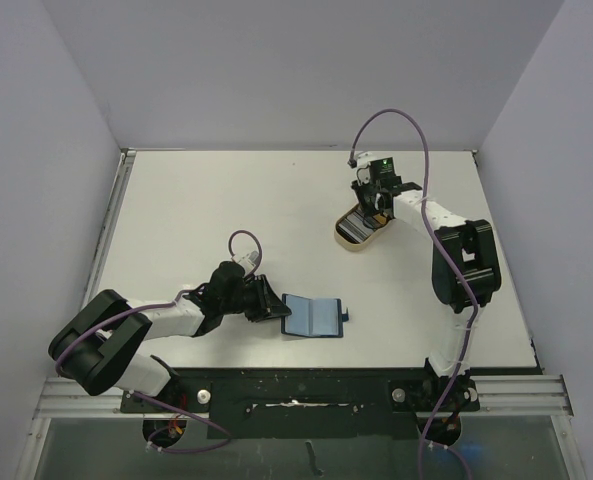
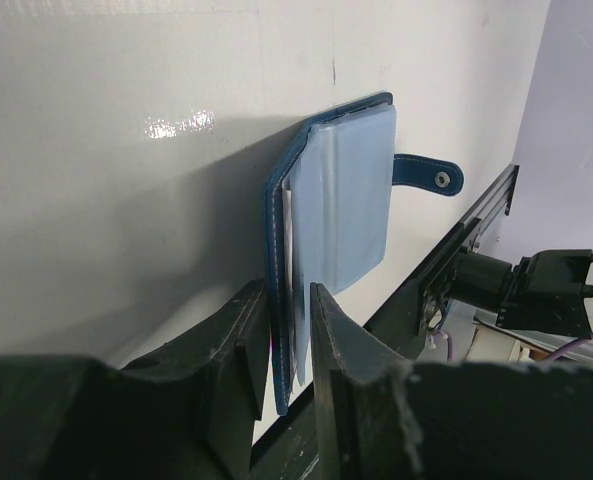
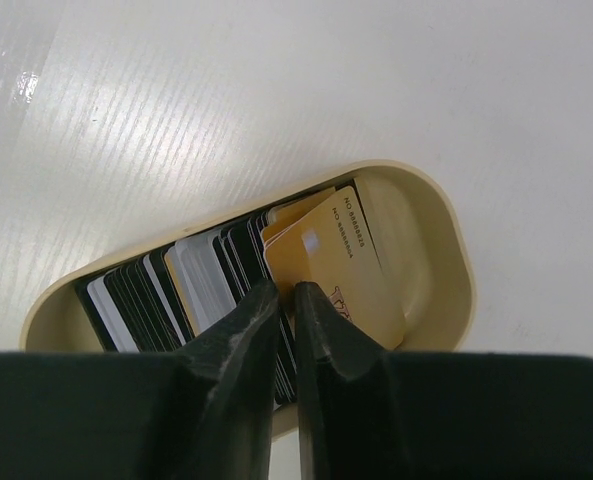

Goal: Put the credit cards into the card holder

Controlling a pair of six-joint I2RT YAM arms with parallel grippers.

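Observation:
A blue card holder [image 1: 312, 316] lies at the table's front centre; in the left wrist view its near edge [image 2: 276, 250] is between the fingers of my left gripper, shut on it. A tan box [image 1: 348, 236] at the back right holds a row of dark, silver and gold cards [image 3: 201, 285]. My right gripper is down in the box at a gold card [image 3: 341, 260] leaning at the row's right end; whether it grips the card is unclear.
The white table [image 1: 206, 200] is clear at the back left and between box and holder. Walls border it at the back and sides.

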